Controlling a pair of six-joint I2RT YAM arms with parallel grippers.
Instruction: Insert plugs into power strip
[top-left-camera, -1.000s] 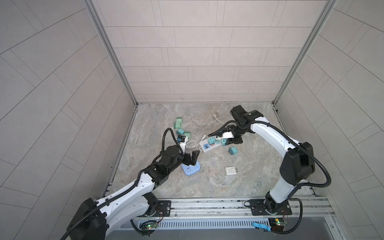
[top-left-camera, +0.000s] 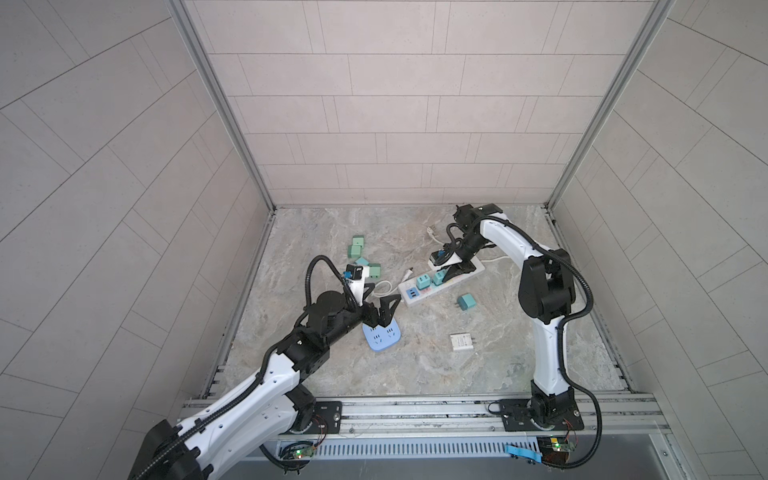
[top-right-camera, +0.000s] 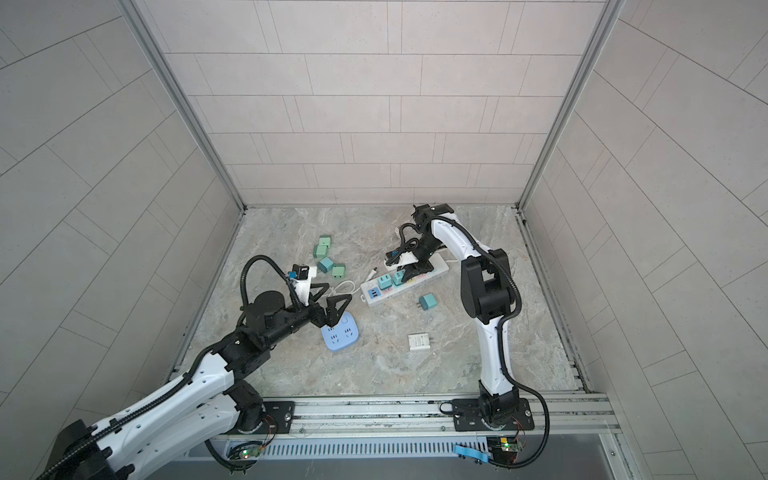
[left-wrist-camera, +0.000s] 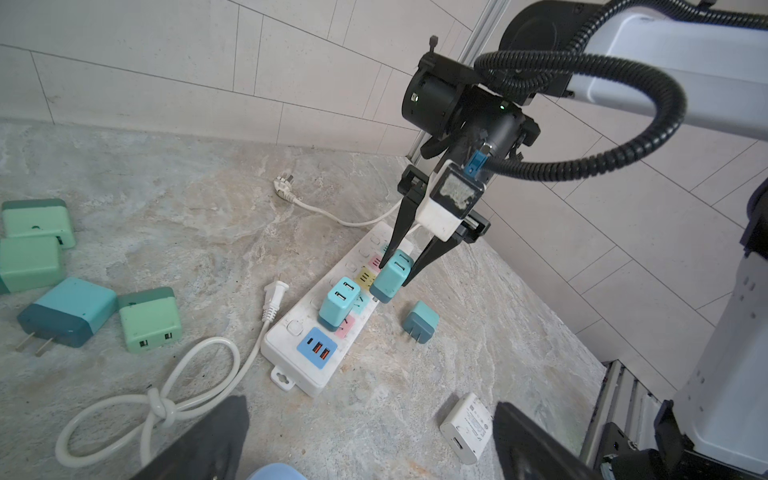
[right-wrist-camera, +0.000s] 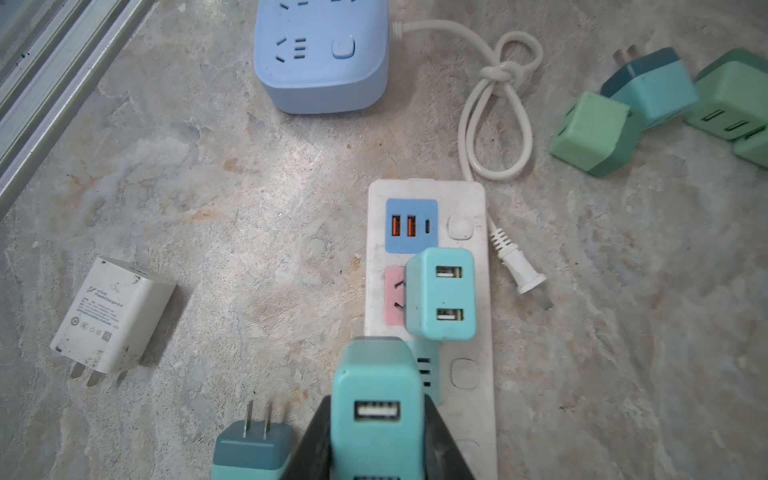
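Observation:
A white power strip (left-wrist-camera: 294, 360) lies diagonally at centre right, one cyan plug (left-wrist-camera: 341, 297) standing on it near the USB end. My right gripper is shut on a second cyan plug (right-wrist-camera: 376, 376), held over the strip just beside the first; the right wrist view cannot show whether its prongs are in a socket. My left gripper (top-left-camera: 381, 297) stands open above the blue square socket block (top-right-camera: 341, 331), with nothing between its fingers.
Several green and teal plugs (left-wrist-camera: 146, 320) lie at the back left beside a coiled cable (left-wrist-camera: 220, 342). A teal plug (top-left-camera: 467, 301) and a white charger (top-left-camera: 461, 341) lie in front of the strip, with bare table around them.
My right arm has swung back and left from a second ago, carrying the plug along the strip. The left arm has shifted slightly left.

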